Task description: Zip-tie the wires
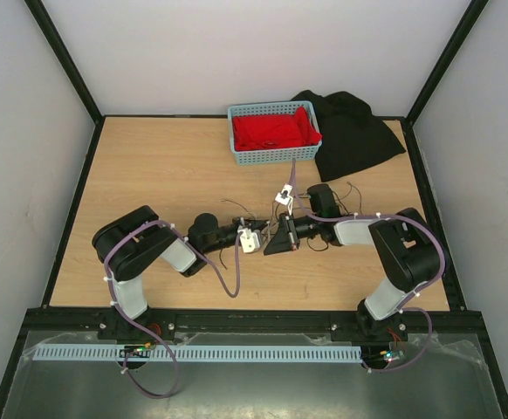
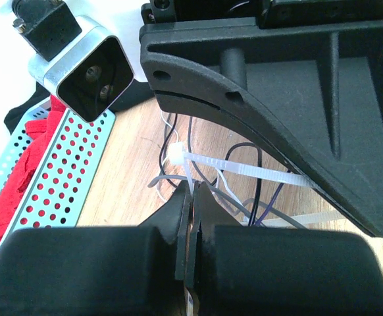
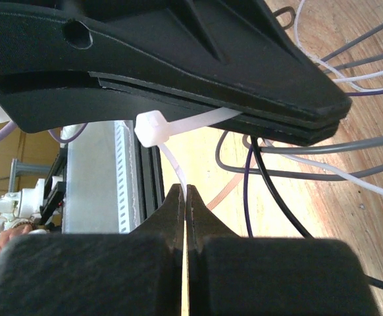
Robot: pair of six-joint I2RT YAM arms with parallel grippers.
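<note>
In the left wrist view a white zip tie [image 2: 176,153] shows its square head in front of the wires. Its thin edge runs down into the tips of my left gripper, shut on it; the flat strap stretches right to the other gripper's black finger. From the right wrist side, the same zip tie head [image 3: 152,128] has one strap reaching behind the left gripper's finger and another pinched by my shut right gripper. Grey, black, purple and white wires [image 3: 349,145] pass close by. Whether the loop encloses them all, I cannot tell.
A blue basket [image 1: 263,157] with red cloth [image 1: 276,131] stands at the back, beside a black cloth [image 1: 350,140]. Both grippers nearly meet mid-table, leaving little room between them. The left part of the table [image 1: 149,166] is bare.
</note>
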